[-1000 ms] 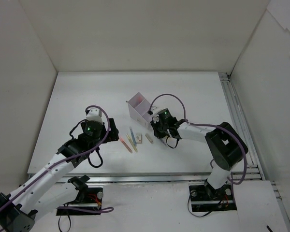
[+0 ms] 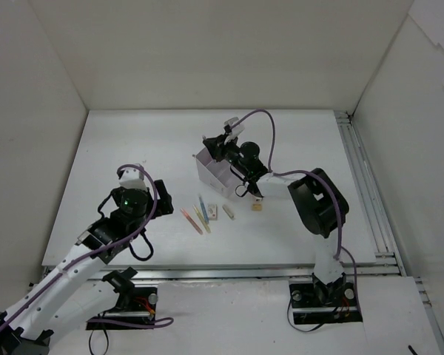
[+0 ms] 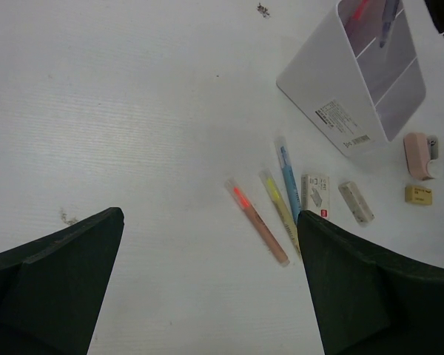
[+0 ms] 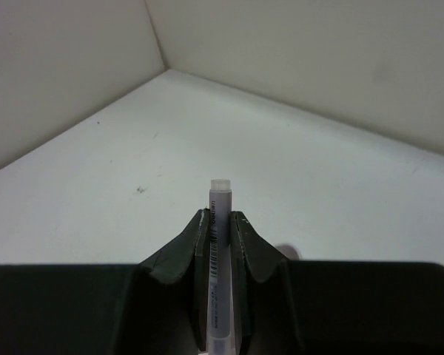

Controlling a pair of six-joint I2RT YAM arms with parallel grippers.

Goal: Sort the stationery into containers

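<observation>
A white organizer box [image 3: 333, 89] with compartments stands near the table's middle, a red pen [image 3: 357, 13] inside its far compartment. Over that far end, my right gripper is shut on a grey pen; in the left wrist view the grey pen's lower end hangs at the far compartment. Off to the left, my left gripper is open above the table, nothing between its fingers. An orange pen [image 3: 259, 225], a yellow pen [image 3: 283, 211] and a blue pen [image 3: 288, 177] lie in front of the box.
Beside the pens lie a small white box [image 3: 315, 194] and a pale eraser [image 3: 357, 203]. A pink sharpener [image 3: 417, 155] and a yellow block [image 3: 418, 194] lie right of the organizer. The table's left part is clear.
My right gripper has risen from the table right of the organizer and moved back and left over its far end with the grey pen. The left arm has shifted slightly left.
</observation>
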